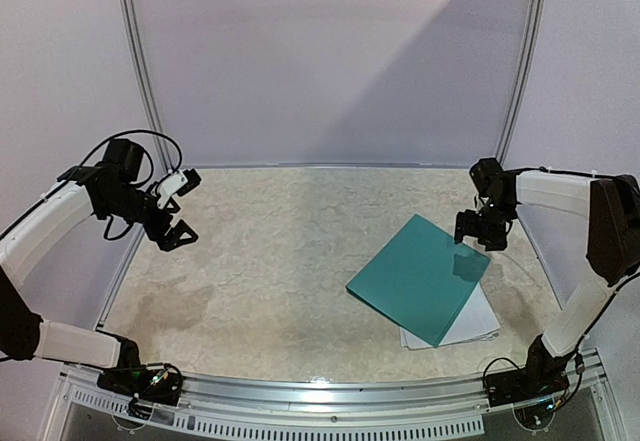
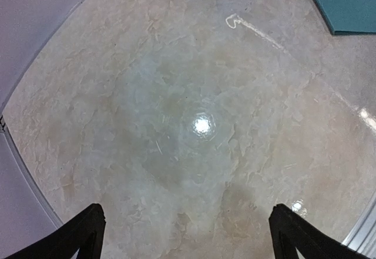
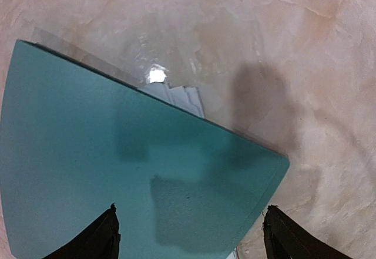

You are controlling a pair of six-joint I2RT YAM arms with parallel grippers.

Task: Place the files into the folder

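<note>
A teal folder [image 1: 415, 276] lies closed and slanted on the right half of the table. White sheets [image 1: 470, 319] stick out from beneath its lower right edge. More pale sheet corners [image 3: 181, 97] poke out along the folder's far edge in the right wrist view. Above the folder's right corner, my right gripper is open with nothing between its fingers, casting a shadow on the cover. On the far left, my left gripper hangs open and empty over bare table. How the sheets lie under the folder is hidden.
The middle and left of the table [image 1: 270, 271] are bare. Pale walls [image 1: 320, 61] close off the back and both sides, and a metal rail [image 1: 330, 391] runs along the front edge.
</note>
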